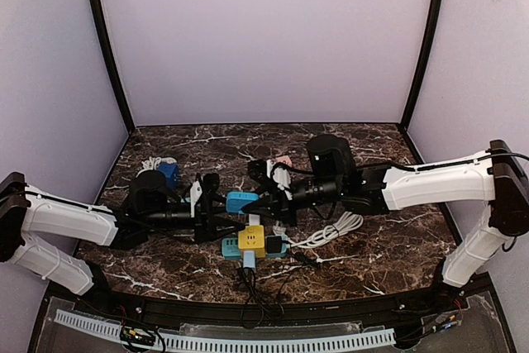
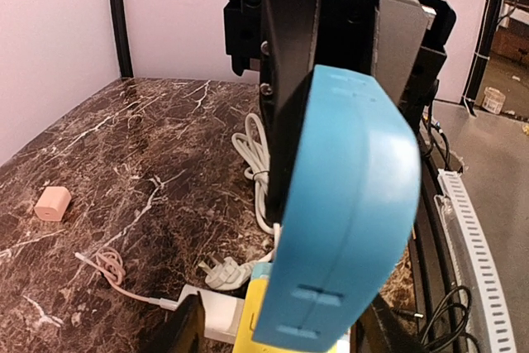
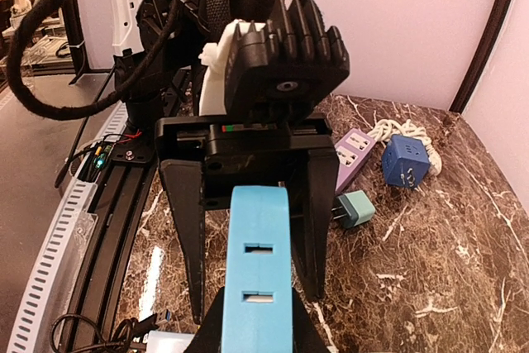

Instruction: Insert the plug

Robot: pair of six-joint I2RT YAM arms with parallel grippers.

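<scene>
A light blue plug block (image 1: 240, 201) (image 2: 339, 196) (image 3: 258, 266) with two slots hangs in my right gripper (image 1: 266, 202), which is shut on it, above a yellow socket block (image 1: 251, 240) (image 2: 251, 312). My left gripper (image 1: 223, 219) stands part open just left of the blue block; in the left wrist view its fingertips are at the bottom edge, below the block, and in the right wrist view its fingers straddle the space behind it. Other plugs and adapters are attached around the yellow block.
A blue cube adapter (image 3: 404, 160), purple strip (image 3: 352, 155) and teal charger (image 3: 355, 208) lie at the left. A pink block (image 2: 53, 203) and coiled white cables (image 1: 335, 231) lie behind and right. The front edge has rails and wires.
</scene>
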